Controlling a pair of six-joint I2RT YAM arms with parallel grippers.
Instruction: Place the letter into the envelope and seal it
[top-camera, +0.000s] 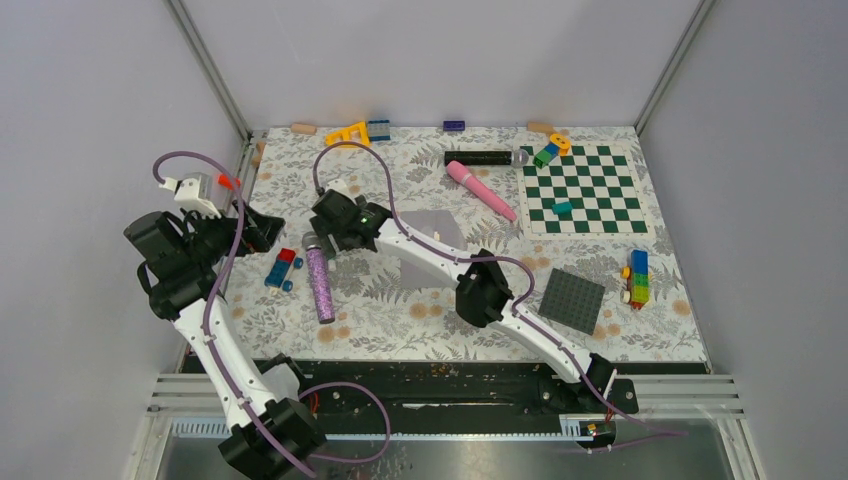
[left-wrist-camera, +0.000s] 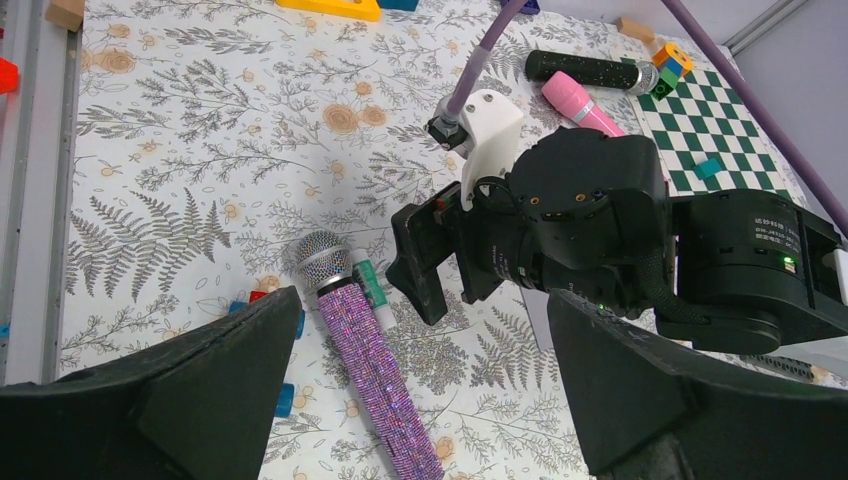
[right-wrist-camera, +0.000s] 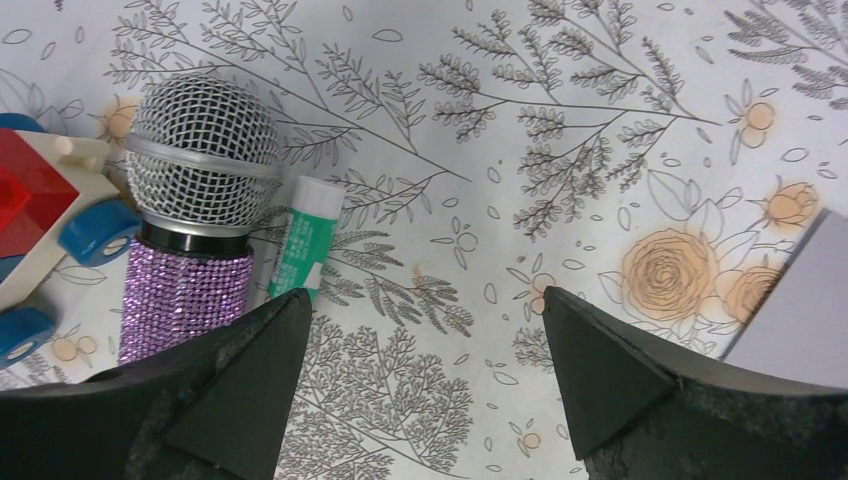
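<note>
A flat grey sheet, looking like the envelope, lies mid-table, partly under my right arm; its edge shows in the right wrist view. No separate letter can be made out. A green glue stick with white ends rests against the purple glitter microphone. My right gripper is open above the table, the glue stick beside its left finger and only tablecloth showing between the fingers. Over the table's left edge, my left gripper stands open and empty, its fingers wide apart.
A red-and-blue toy car stands left of the purple microphone. Black and pink microphones, a checkerboard, a dark baseplate and a block vehicle occupy the back and right. The front middle is mostly clear.
</note>
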